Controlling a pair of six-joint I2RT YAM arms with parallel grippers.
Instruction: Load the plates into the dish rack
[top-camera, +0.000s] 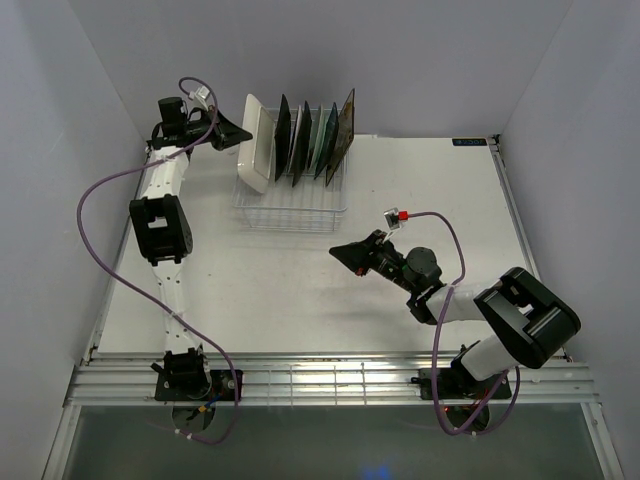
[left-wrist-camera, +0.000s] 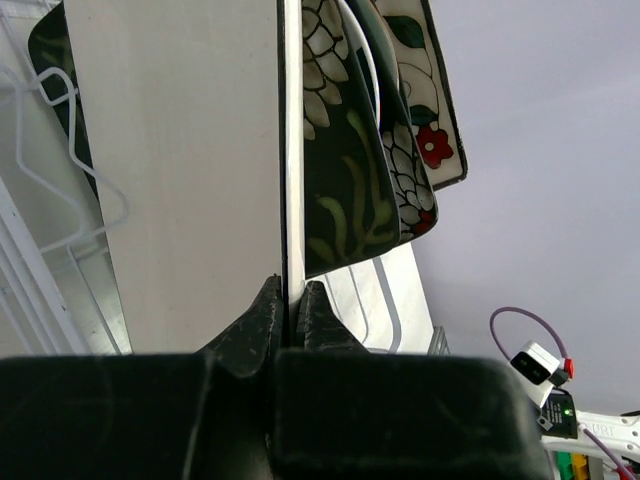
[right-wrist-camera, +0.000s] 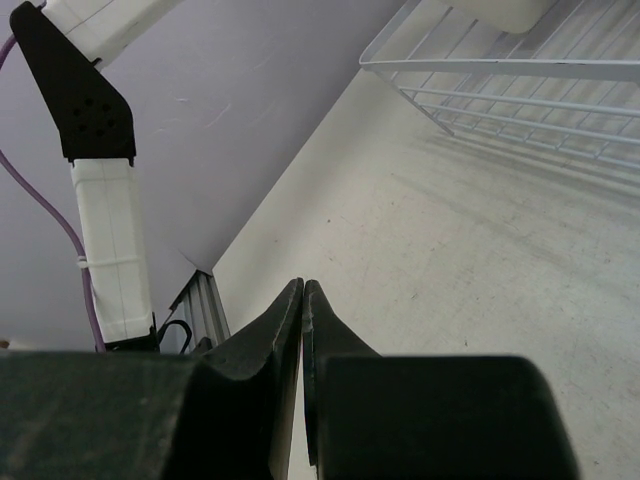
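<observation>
The white dish rack (top-camera: 290, 218) stands at the back of the table, holding several upright dark, pale and patterned plates (top-camera: 340, 135). At its left end my left gripper (top-camera: 243, 135) is shut on the edge of a white plate (top-camera: 256, 150), which stands tilted over the rack's left part. In the left wrist view this plate (left-wrist-camera: 180, 150) is upright between the fingertips, with dark floral plates (left-wrist-camera: 345, 170) beside it. My right gripper (top-camera: 340, 254) is shut in front of the rack, over bare table; nothing shows between its fingers in the right wrist view.
The table (top-camera: 250, 290) is clear in front of the rack and to its right. Grey walls (top-camera: 570, 200) border the back and sides. A small dark strip (top-camera: 469, 142) lies at the back right edge.
</observation>
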